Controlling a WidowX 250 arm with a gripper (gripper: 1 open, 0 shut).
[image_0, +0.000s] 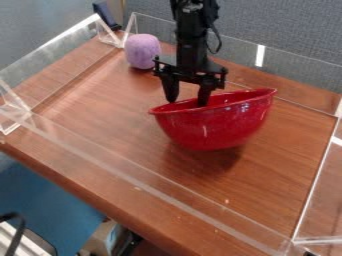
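A black gripper (187, 94) reaches down from the top centre to the back rim of a red bowl (214, 125), which is tilted away from the viewer, its inside mostly hidden. Whether the fingers hold the rim or only stand at it, I cannot tell. The orange object inside is out of sight.
A purple round object (142, 51) sits at the back left of the wooden table (94, 110). Low clear walls edge the table. The left and front parts of the surface are otherwise clear.
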